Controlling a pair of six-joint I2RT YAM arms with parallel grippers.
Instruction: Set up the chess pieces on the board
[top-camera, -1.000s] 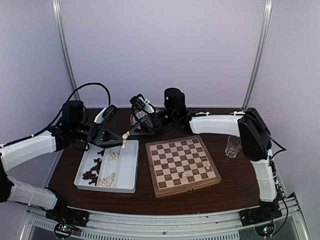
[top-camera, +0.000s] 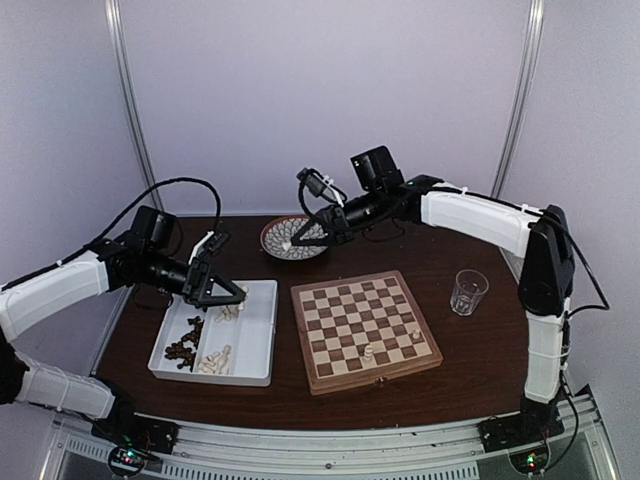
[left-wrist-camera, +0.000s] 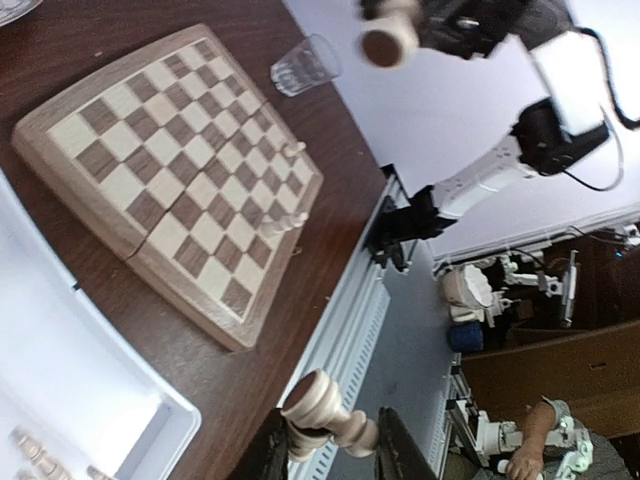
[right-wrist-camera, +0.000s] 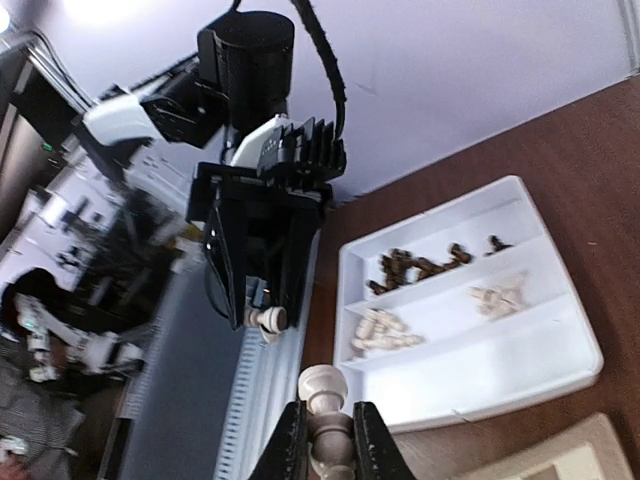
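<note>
My left gripper (top-camera: 243, 294) hangs over the right part of the white tray (top-camera: 258, 362), shut on a cream chess piece (left-wrist-camera: 324, 408) lying crosswise between its fingers. Held above the table, my right gripper (top-camera: 289, 243) is shut on another cream piece (right-wrist-camera: 326, 392), whose rounded end sticks out past the fingertips. Two light pieces stand on the wooden chessboard (top-camera: 299, 345): a taller one (top-camera: 368, 352) near the front edge and a small one (top-camera: 416, 334) toward the right. More cream pieces (right-wrist-camera: 380, 332) and dark pieces (right-wrist-camera: 415, 268) lie in the tray.
A clear glass (top-camera: 468, 292) stands right of the board. The patterned bowl (top-camera: 293, 240) sits at the back, partly under my right gripper. Most squares are bare, and dark table shows between tray and board.
My right gripper has drawn away from the left one, moving back and right with a cream piece in its fingers. The left arm has barely moved.
</note>
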